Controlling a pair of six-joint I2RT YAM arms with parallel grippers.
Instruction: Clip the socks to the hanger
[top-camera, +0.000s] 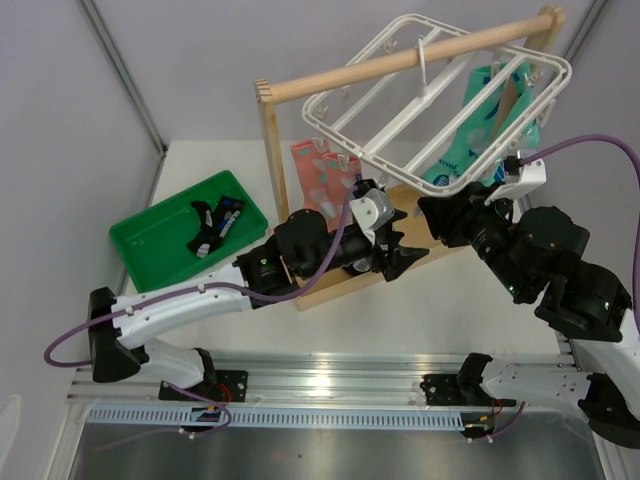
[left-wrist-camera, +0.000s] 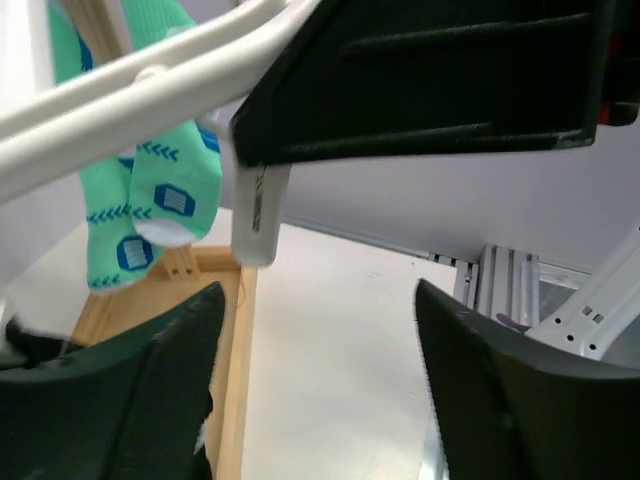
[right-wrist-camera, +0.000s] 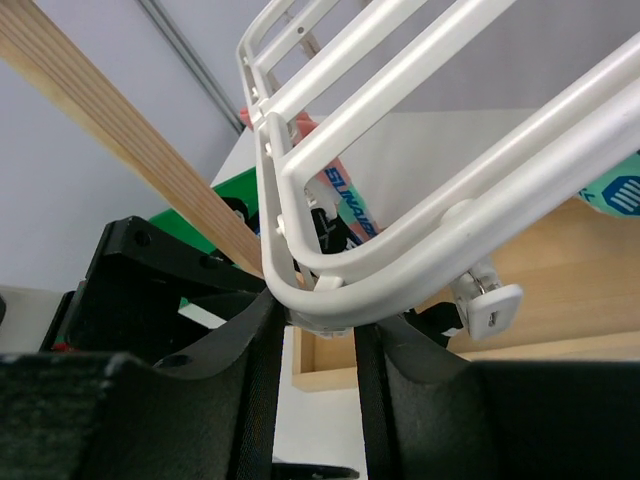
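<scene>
The white hanger hangs from a wooden bar. My right gripper is shut on its front corner rim. A little below and left in the top view, my left gripper stands open, its fingers apart with nothing visible between them. Above the gap hangs an empty white clip. Teal socks hang at the hanger's right end, and pink socks at its left. Something black and white, perhaps a sock, shows partly behind my left gripper; where it rests is hidden.
Black socks lie in a green tray at the left. The stand's wooden base lies below the hanger, and its upright post rises near my left arm. White table surface is clear in front of the base.
</scene>
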